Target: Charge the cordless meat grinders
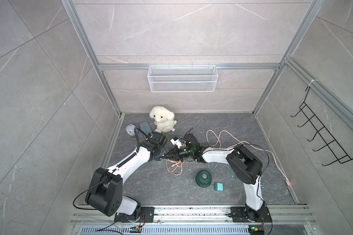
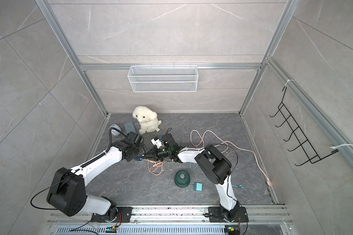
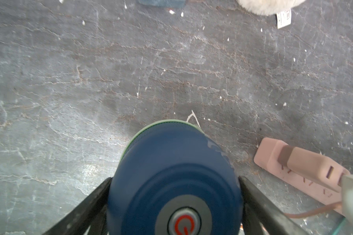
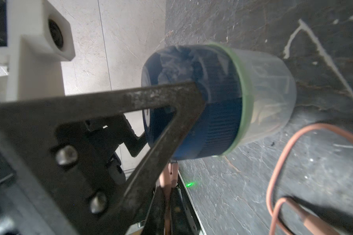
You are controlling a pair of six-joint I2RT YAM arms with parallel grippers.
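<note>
The blue-lidded grinder, with a green ring and a clear bowl, stands upright on the table. My left gripper is around its lid from above, fingers open, one finger on each side. A red power mark shows on the lid's top. Beside the lid, my right gripper is shut on a pink plug at the cable's end. The plug's tip is close to the lid's side; whether it touches is hidden. A green grinder stands at the front, and a pale grinder at the back left.
A pink power strip with an adapter in it lies right of the blue grinder. Loose pink cable lies close by. A white plush dog, a grey-blue block and a teal charger are farther off. The front left is clear.
</note>
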